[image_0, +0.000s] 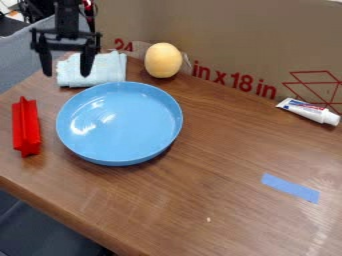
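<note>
My black gripper (66, 66) hangs open at the top left, its fingers over the folded pale cloth (104, 70); whether they touch it I cannot tell. In front of the cloth lies a blue plate (119, 124), empty. A red object (26, 127), long and ridged, lies left of the plate near the table's edge. A yellow round object (163, 60) sits behind the plate, beside the cloth.
A cardboard box wall (241, 35) closes off the back. A toothpaste tube (309, 110) lies at the right, and a strip of blue tape (290, 188) is on the table. The right and front table area is otherwise clear.
</note>
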